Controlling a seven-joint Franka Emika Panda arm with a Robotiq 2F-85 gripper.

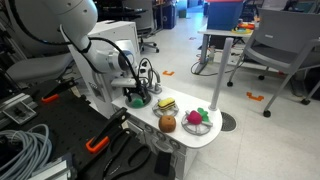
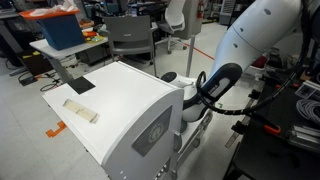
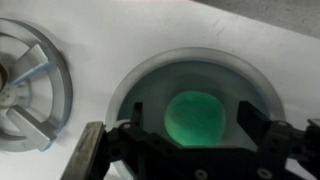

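A round green object (image 3: 195, 118) lies inside a grey bowl (image 3: 150, 88) in the wrist view. My gripper is over that bowl with its dark fingers spread wide, one on each side of the green object. Clear space shows between the object and both fingers, so nothing is gripped. From exterior view 1, the gripper (image 1: 131, 93) points down at the dark bowl and the green object (image 1: 137, 102), near the arm's side of the white table.
A yellow block (image 1: 167, 104), a round brown object (image 1: 167, 124) and a plate (image 1: 205, 126) with red and green items stand to the right. A round spoked metal item (image 3: 62, 88) sits close by on the left of the wrist view.
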